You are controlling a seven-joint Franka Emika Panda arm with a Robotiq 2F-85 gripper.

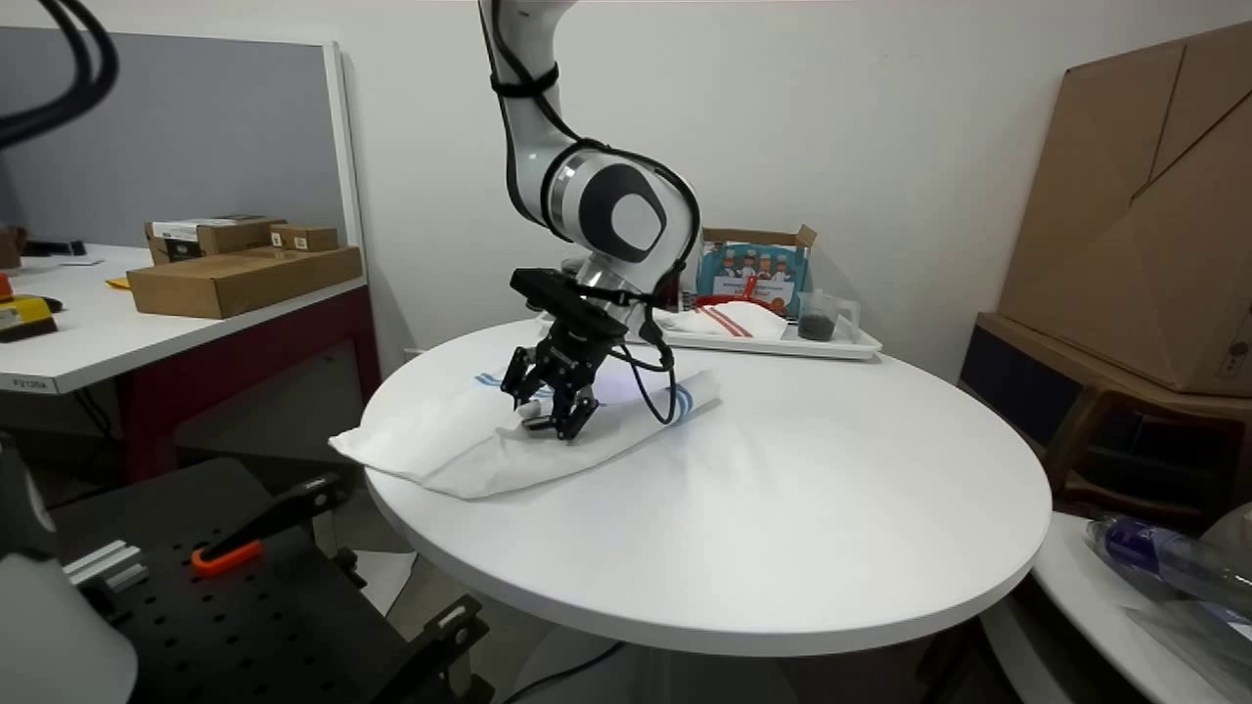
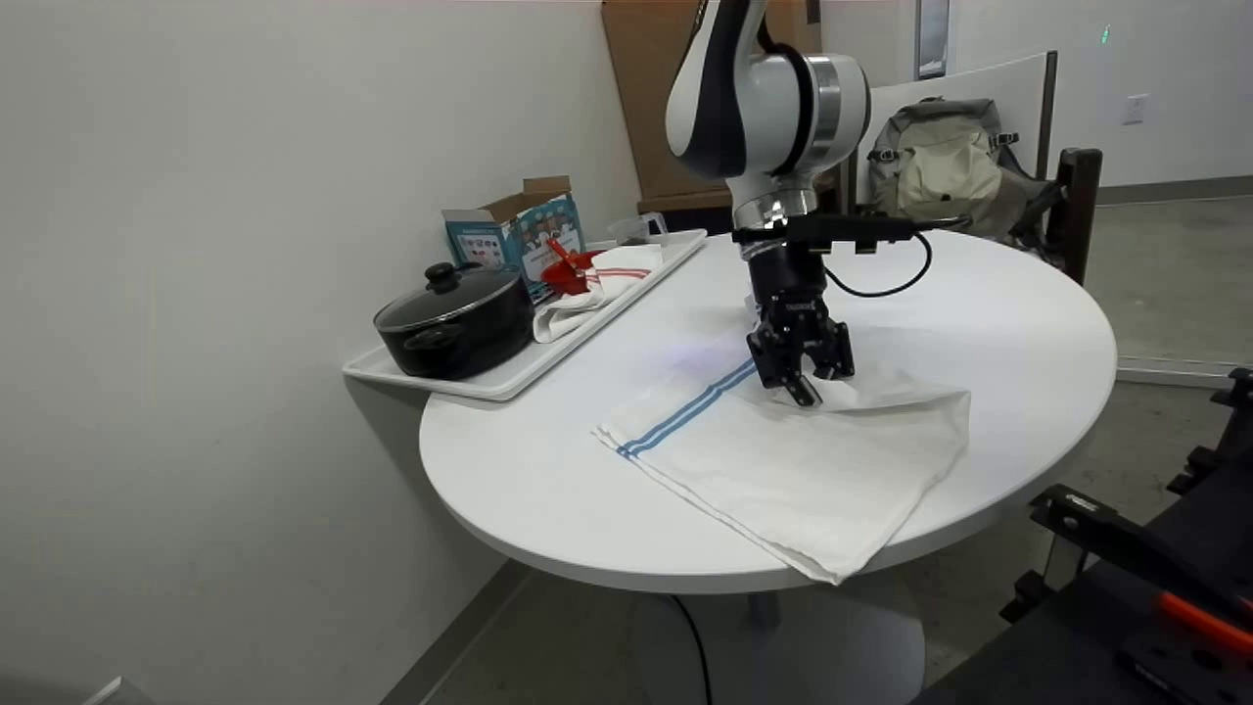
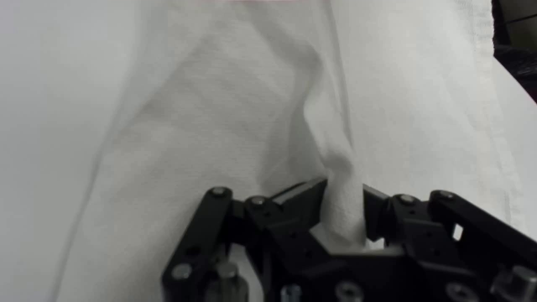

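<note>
A white cloth with blue stripes lies on the round white table, folded over in part, one corner reaching past the table's edge at the left in the first exterior view. Down at the cloth is my gripper, shut on a raised pleat of it. In the wrist view the pleat runs up between the two dark fingers, and the rest spreads out on both sides. From the second exterior view the gripper looks to be near the cloth's middle, by its fold.
Along the wall a white tray holds a black lidded pot, a blue box, a red utensil, a red-striped towel and a clear cup. The table's right side is bare.
</note>
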